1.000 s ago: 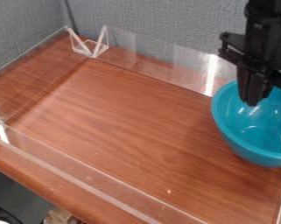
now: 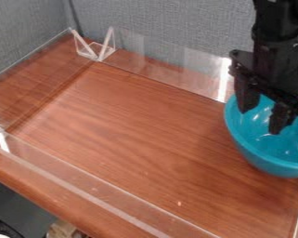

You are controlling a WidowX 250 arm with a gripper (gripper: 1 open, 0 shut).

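A black gripper (image 2: 263,110) hangs at the upper right, its two fingers spread apart and reaching down into the turquoise bowl (image 2: 260,156) at the right edge of the wooden surface. No object shows between the fingers. The bowl's far part is partly hidden behind the gripper, so I cannot tell all that it holds.
The wooden surface (image 2: 126,139) is bare across the left and middle. Clear low walls edge it at front and back, with a white bracket (image 2: 96,48) at the back left corner. A grey padded wall stands behind.
The gripper has opened and its fingers now stand apart, one further left over the bowl's rim, where before they appeared close together. The bowl looks unmoved.
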